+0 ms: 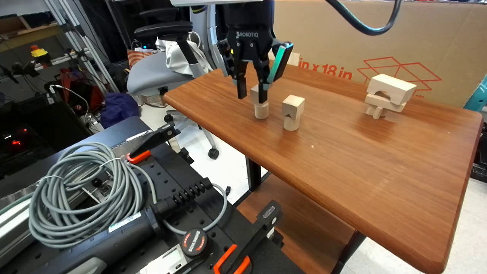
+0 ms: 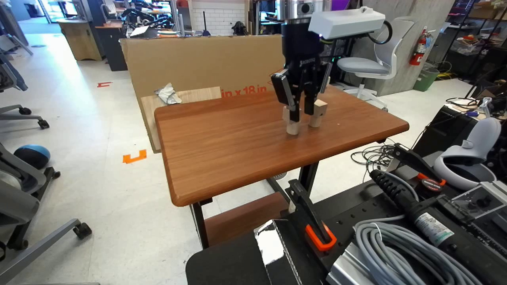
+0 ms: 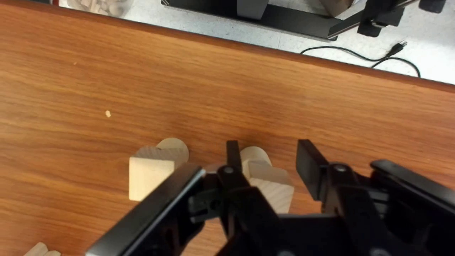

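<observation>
Two small wooden stacks stand on the brown table (image 1: 365, 169), each a pale block on a short cylinder. My gripper (image 1: 252, 93) points down at the farther stack, its cylinder (image 1: 261, 112) showing below one finger. In the wrist view the gripper is partly open, with that stack's top block (image 3: 273, 194) between its fingers. A gap shows between the block and the right finger; the left finger lies close to it, contact unclear. The nearer stack's block (image 1: 293, 105) is just outside the fingers.
An arch-shaped wooden structure (image 1: 388, 93) stands at the table's far right in exterior view 1. Behind the table rises a cardboard panel (image 2: 190, 61). The other stack's block (image 3: 149, 177) leaves little room beside the left finger. Most of the tabletop is bare.
</observation>
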